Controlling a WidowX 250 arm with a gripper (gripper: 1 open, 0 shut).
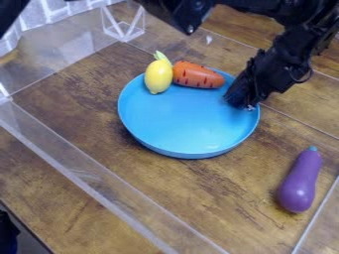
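A blue plate (179, 124) sits on the wooden table, with a yellow lemon (158, 74) and an orange carrot toy (197, 77) at its back rim. The black gripper (243, 93) reaches from the upper right down to the plate's right side, by the carrot. Its fingertips are dark and low, and appear shut; nothing shows held between them. A purple eggplant (299, 181) lies apart at the lower right.
Clear plastic walls (93, 174) edge the work area on the left and back. The wooden table is bare left of and below the plate.
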